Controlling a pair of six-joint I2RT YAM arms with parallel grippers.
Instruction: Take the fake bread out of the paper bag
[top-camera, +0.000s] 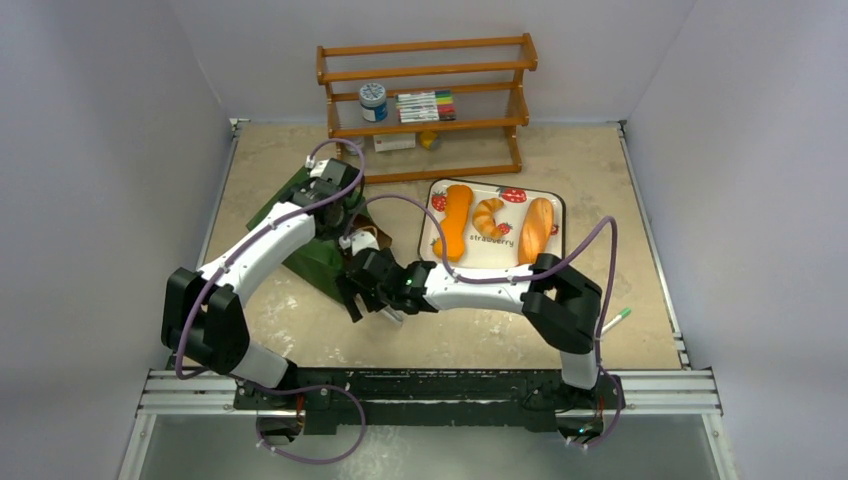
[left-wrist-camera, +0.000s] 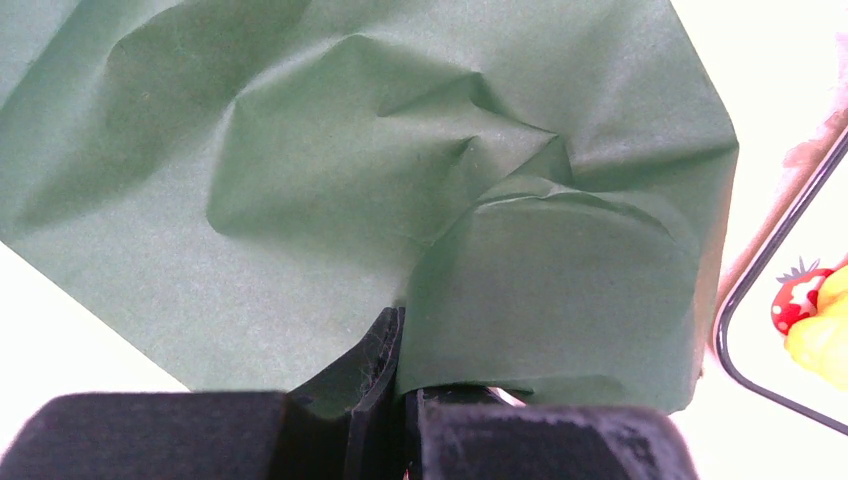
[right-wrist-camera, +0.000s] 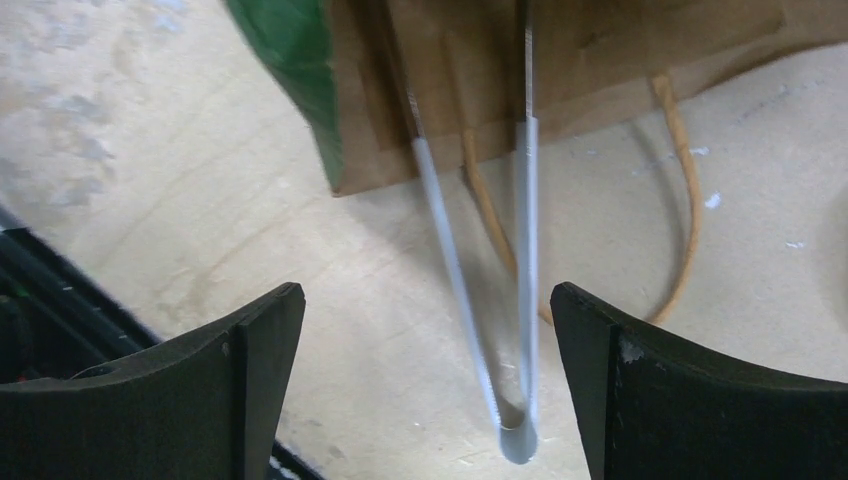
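The green paper bag (top-camera: 318, 268) lies at the left with its brown open mouth toward the right arm. My left gripper is shut on the thin upper edge of the bag's mouth. Silver tongs (right-wrist-camera: 528, 250) stick out of the mouth, handle end on the table. Above them, my right gripper stands open, the tongs lying in view between its fingers but not gripped. On the tray are an orange-brown long bread (top-camera: 455, 225), a croissant (top-camera: 486, 217) and a baguette (top-camera: 536, 230). The bag's deep inside is hidden; no bread shows there.
The strawberry tray (top-camera: 490, 258) stands right of the bag. A bag handle cord (right-wrist-camera: 690, 190) loops on the table beside the tongs. A wooden rack (top-camera: 425, 132) is at the back; a pen (top-camera: 616, 320) lies far right. The front table is mostly clear.
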